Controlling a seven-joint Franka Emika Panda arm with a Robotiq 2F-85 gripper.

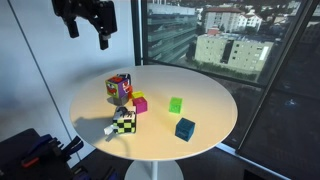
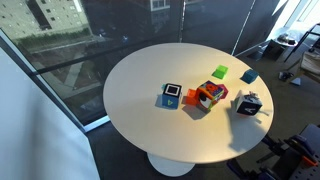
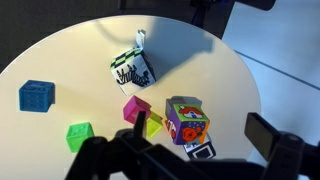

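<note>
My gripper (image 1: 88, 35) hangs high above the left side of the round table, its fingers wide apart and nothing between them. In the wrist view its two dark fingers frame a multicoloured patterned cube (image 3: 187, 122) on the table far below. Close to that cube sit a pink cube (image 3: 136, 108) and a small yellow block (image 3: 154, 125). A black-and-white patterned box (image 3: 132, 70) has a pale piece sticking out of one side. A green cube (image 1: 176, 105) and a dark blue cube (image 1: 185, 129) stand apart from these. Another cube with a white square outline (image 2: 172, 92) is beyond the multicoloured one.
The white round table (image 1: 207, 90) has bare surface along its far and right parts. Black mechanical parts (image 1: 55, 150) show beside its left edge, low down. Large windows (image 1: 230, 45) and a white panel (image 1: 95, 62) stand behind.
</note>
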